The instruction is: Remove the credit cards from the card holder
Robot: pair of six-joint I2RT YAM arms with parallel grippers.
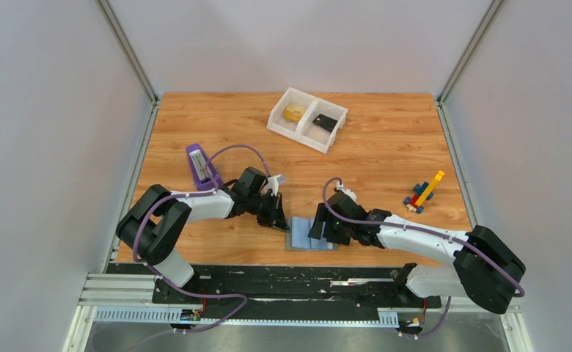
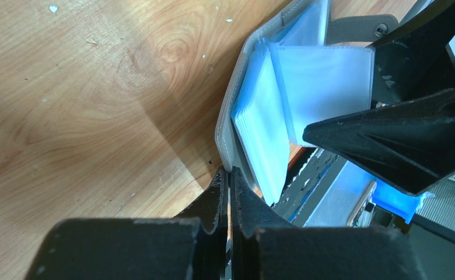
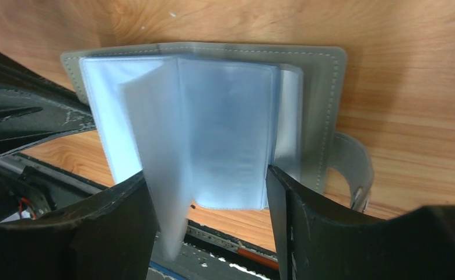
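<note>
An opened grey card holder with pale blue clear sleeves (image 1: 301, 235) lies near the table's front edge. In the left wrist view its grey cover edge (image 2: 228, 131) reaches down to the fingertips of my left gripper, shut on that thin edge. My right gripper is over the sleeves, its fingers part open and apart. A blurred sleeve leaf (image 3: 161, 134) stands up by its left finger, while flat sleeves (image 3: 228, 128) show between the fingers. I cannot make out any printed card in the sleeves.
Behind is a white two-part box (image 1: 300, 136) with a yellow item (image 1: 294, 112) and a black item (image 1: 325, 122). A purple object (image 1: 204, 167) lies at left, toy blocks (image 1: 424, 193) at right. Bare table surrounds the holder's far side.
</note>
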